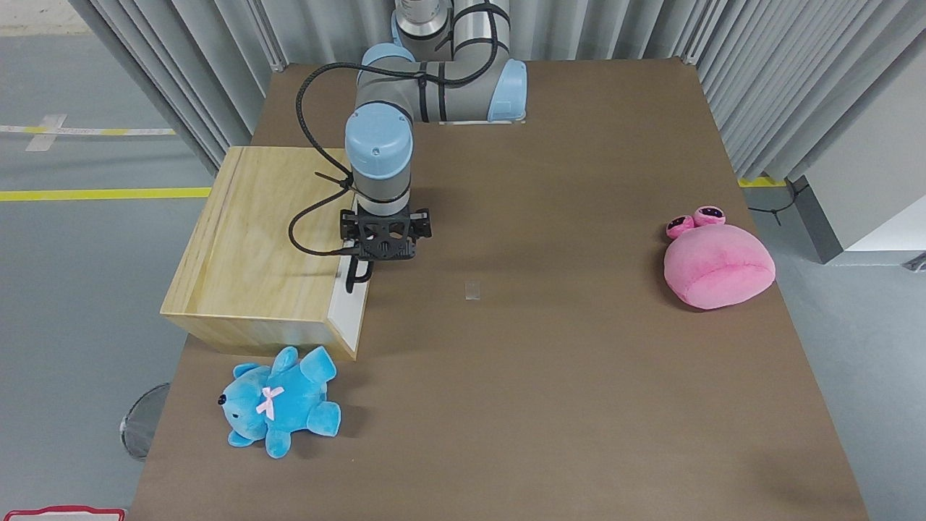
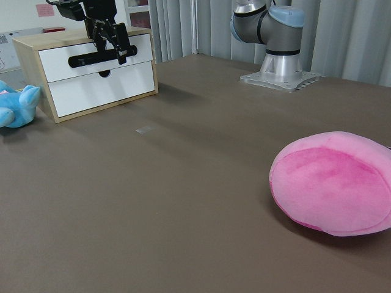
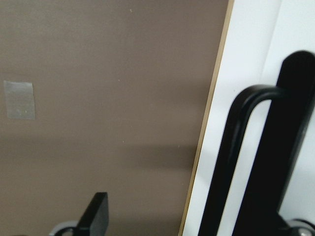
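My black gripper [image 1: 382,247] is at the front of the wooden two-drawer cabinet [image 1: 252,234], beside the black bar handle [image 2: 85,60] of the white upper drawer [image 2: 56,64]. In the wrist view that handle [image 3: 231,147] fills the right side and a dark fingertip [image 3: 98,211] shows at the bottom. The upper drawer's front sits flush with the lower drawer [image 2: 101,90] in the left camera view. Whether the fingers are open or shut is unclear.
A blue teddy bear [image 1: 286,399] lies beside the cabinet's near end. A pink plush toy [image 1: 718,265] sits at the table's right edge. The middle of the brown table [image 1: 555,365] is clear.
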